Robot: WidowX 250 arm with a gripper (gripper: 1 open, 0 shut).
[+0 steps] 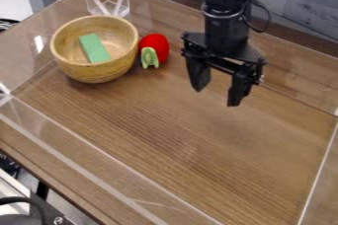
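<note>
My black gripper [218, 83] hangs over the centre-right of the wooden table, its two fingers apart and pointing down, with nothing visible between them. To its left lie a red round object [156, 45] and a pale green object [150, 58] just below that. Further left, a tan bowl [105, 68] holds a green block [93, 47].
The near and right parts of the table [185, 160] are clear. A clear plastic item stands behind the bowl at the back left, by the table's edge. A dark cable shows at the lower left.
</note>
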